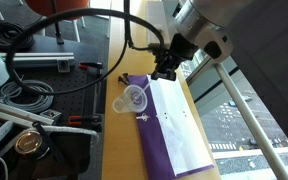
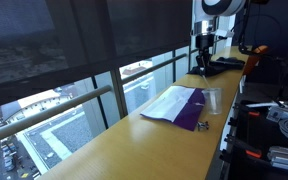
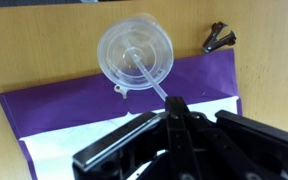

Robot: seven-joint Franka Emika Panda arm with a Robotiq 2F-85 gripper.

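A clear plastic cup (image 3: 134,52) stands upright beside the purple-and-white sheet, partly over its purple edge in the wrist view. A thin pale stick (image 3: 150,77) slants from my gripper down into the cup, its lower end inside. The gripper is shut on the stick's upper part, above and to the side of the cup. In exterior view 1 the gripper (image 1: 165,72) hangs over the sheet's edge near the cup (image 1: 131,99). Exterior view 2 has the cup (image 2: 213,101) near the table's right edge.
The purple cloth (image 2: 190,117) with a white sheet (image 2: 168,102) on it lies flat on the wooden table. A small dark clip-like object (image 3: 219,38) lies past the cup. Bare table (image 2: 134,155) stretches away from the arm; a window rail runs alongside.
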